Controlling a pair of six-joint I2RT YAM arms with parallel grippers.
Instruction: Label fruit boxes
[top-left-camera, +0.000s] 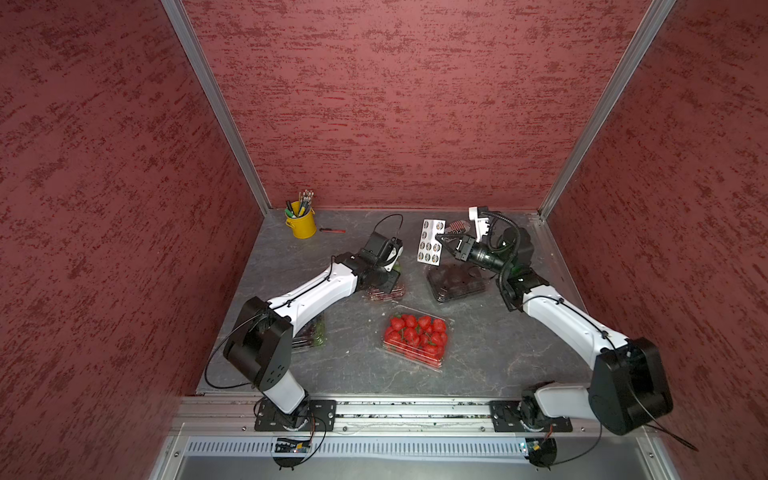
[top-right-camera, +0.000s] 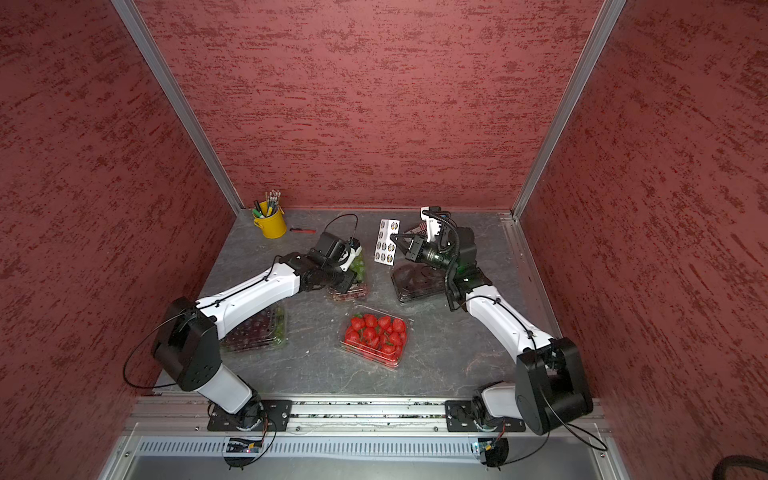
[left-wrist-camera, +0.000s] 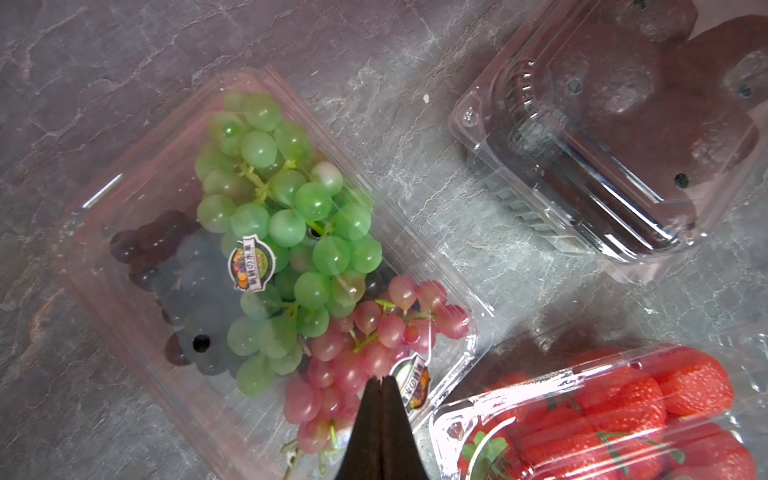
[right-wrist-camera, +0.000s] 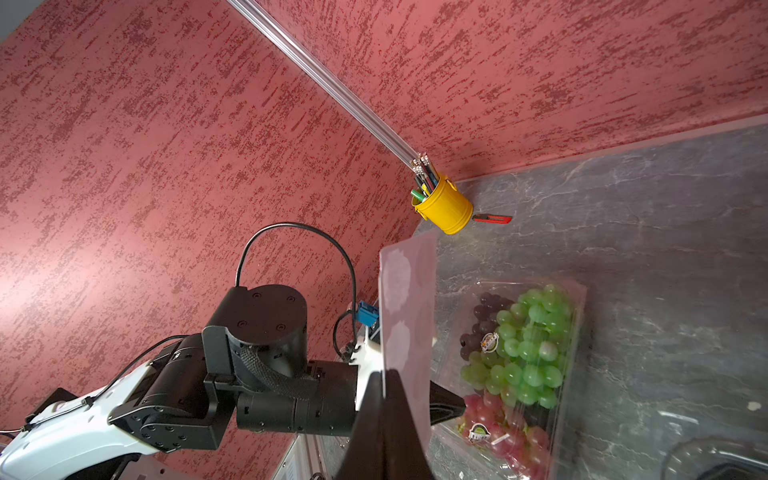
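A clear box of green, dark and pink grapes (left-wrist-camera: 280, 240) lies under my left gripper. That gripper is shut, and nothing shows between its fingertips. One round label (left-wrist-camera: 252, 264) sits on the lid over the green grapes. Close beside the left fingertips, a second label is on the lid over the pink grapes; it shows in the right wrist view too. My right gripper is shut on the edge of a white label sheet (top-left-camera: 431, 242), held upright above the table with several round labels on its face.
A clear strawberry box (top-left-camera: 416, 337) stands in front, and a box of dark round fruit (top-left-camera: 456, 281) is at right. Another grape box (top-right-camera: 254, 329) lies under the left arm. A yellow pen cup (top-left-camera: 301, 224) and red cutter (top-left-camera: 332, 230) are at the back left.
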